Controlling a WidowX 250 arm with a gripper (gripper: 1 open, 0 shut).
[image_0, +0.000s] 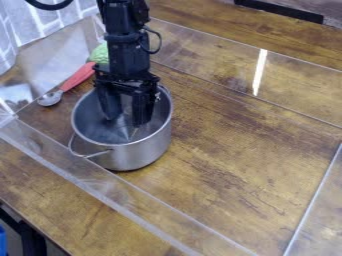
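A large steel pot (127, 150) with a wire handle at its front left stands on the wooden surface at left of centre. My black gripper (126, 108) reaches down from above into the pot's opening, its fingers inside the rim. Whether it is open, shut or touching anything in the pot is hard to tell against the dark interior.
Behind the pot at left lie a red-handled utensil (76, 80) and a green object (100, 52), partly hidden by the arm. Clear panels edge the wooden surface (241, 150), which is free to the right. A blue object (4, 240) shows at the lower left corner.
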